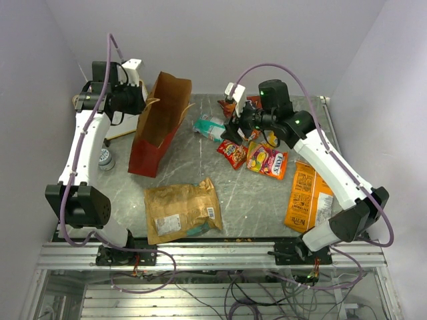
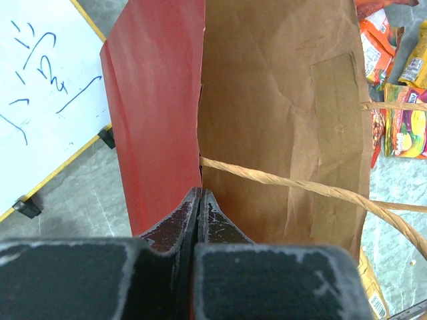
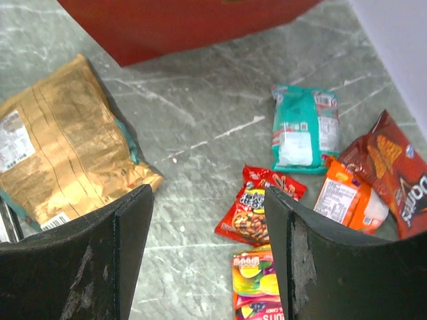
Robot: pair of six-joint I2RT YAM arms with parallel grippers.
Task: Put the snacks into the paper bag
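The red-brown paper bag point(image 1: 152, 152) stands tilted at the left with its mouth open, its twisted handle point(image 2: 280, 180) crossing the opening. My left gripper is shut on the bag's rim. Over the snacks, my right gripper point(image 1: 235, 130) is part open; its fingers point(image 3: 110, 233) stand apart with nothing between. Below it lie a red snack packet point(image 3: 250, 203), a colourful Foxs packet point(image 1: 268, 161), a teal packet point(image 3: 305, 127), an orange packet point(image 3: 347, 200) and a dark red packet point(image 3: 390, 170). A large gold pouch point(image 1: 180, 208) rests at the front.
An orange pouch point(image 1: 308, 197) lies at the right edge near the right arm. A whiteboard point(image 2: 47, 87) and a small round can point(image 1: 105, 159) are beside the bag at the left. Bare table shows between the bag and the snacks.
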